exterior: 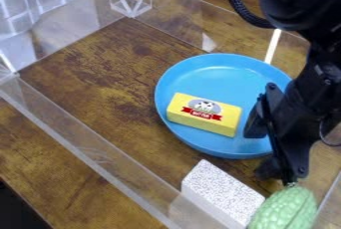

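A yellow butter box (202, 114) with a red label and cow picture lies in a blue bowl (200, 74). My black gripper (269, 143) is at the bowl's right side, low near its rim, with its fingers apart and nothing visible held between them.
A white speckled block (220, 191) and a green textured object (282, 212) sit at the bottom right. Clear plastic walls border the wooden surface (87, 84), which is bare on the left. A white stick stands behind the bowl on the right.
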